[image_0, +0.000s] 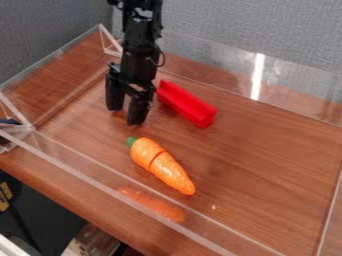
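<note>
The black gripper (128, 100) hangs low over the wooden table, just left of a red block (187, 104) that lies on its side at the upper middle. Its fingers point down near the table surface; whether they are open or shut is hard to tell, and I see nothing clearly held between them. An orange toy carrot (163, 166) with a small green top lies nearer the front, below the gripper and apart from it.
Clear acrylic walls (259, 75) border the wooden table (267, 170). The right half and back left of the surface are clear. Dark floor and some clutter show outside at the lower left.
</note>
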